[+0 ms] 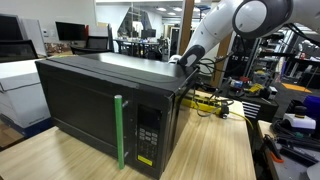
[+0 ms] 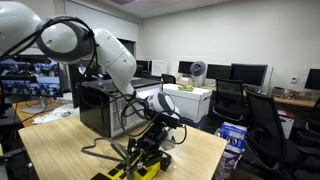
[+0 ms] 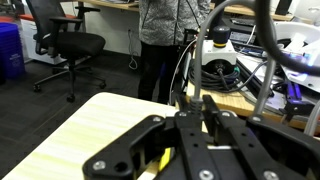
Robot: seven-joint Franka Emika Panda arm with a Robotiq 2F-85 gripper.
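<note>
In the wrist view my black gripper fills the lower middle, its fingers close together; what lies between them cannot be made out. Beside its mechanism a small yellow patch [image 3: 165, 158] shows. Exterior view 2 has the gripper [image 2: 138, 160] low over the wooden table [image 2: 65, 140], tangled with cables and yellow parts. A black microwave [image 1: 100, 105] with a green handle strip [image 1: 119, 130] stands on the table in exterior view 1. My arm [image 1: 215, 35] reaches down behind its right end.
Grey cables [image 3: 260, 85] loop across the wrist view. Black office chairs [image 2: 270, 125] stand past the table's edge in exterior view 2. Bare tabletop [image 1: 215, 150] lies in front of the microwave's right side.
</note>
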